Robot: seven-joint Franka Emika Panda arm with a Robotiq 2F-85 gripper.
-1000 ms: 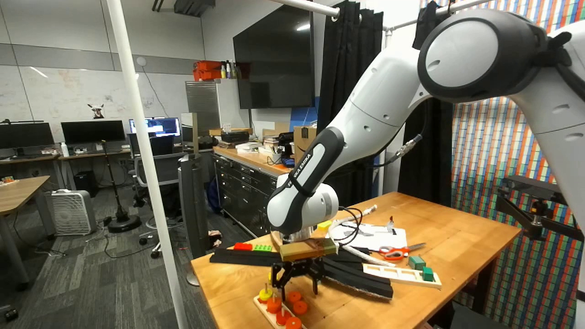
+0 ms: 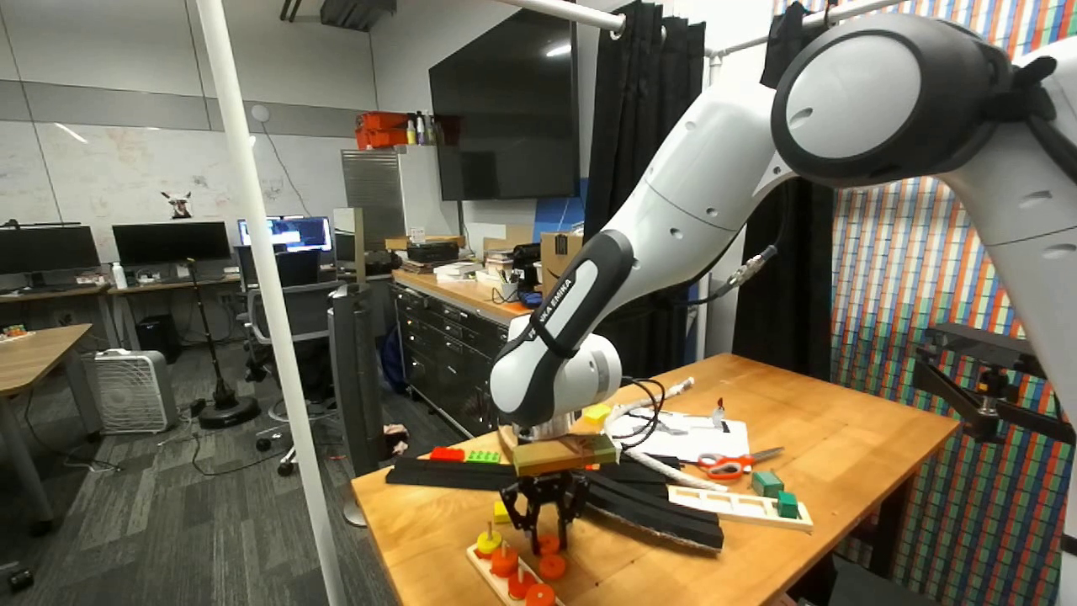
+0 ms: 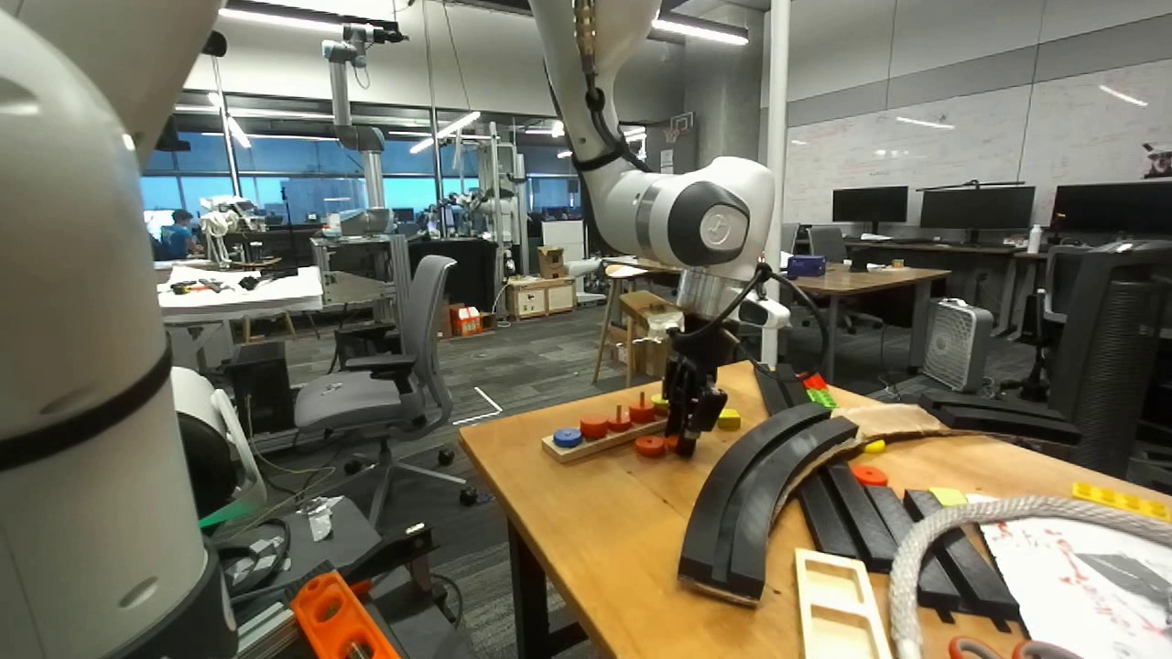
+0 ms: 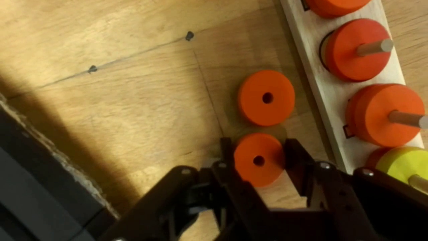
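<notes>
An orange disc with a centre hole (image 4: 256,170) is pinched between the fingertips of my gripper, which is shut on it low over the table. Beside it, towards the top of the wrist view, a second orange disc (image 4: 256,108) lies flat and loose on the wood. To the right runs a pale wooden peg board (image 4: 303,52), with red and orange discs (image 4: 389,118) and a yellow disc (image 4: 401,162) stacked on its pegs. In exterior view 2 a blue disc (image 3: 567,437) sits at the board's near end. Whether the held disc touches the table, I cannot tell.
Black curved track pieces (image 3: 731,511) lie close to my gripper on the side away from the board. Further off are scissors (image 2: 727,464), a pale wooden tray (image 2: 732,506) and a braided rope (image 3: 967,512). Bare tabletop (image 3: 582,527) stretches in front of the peg board.
My gripper has shifted slightly left and down in exterior view 1. Its fingers were spread wide a second ago and have since drawn together around the orange disc.
</notes>
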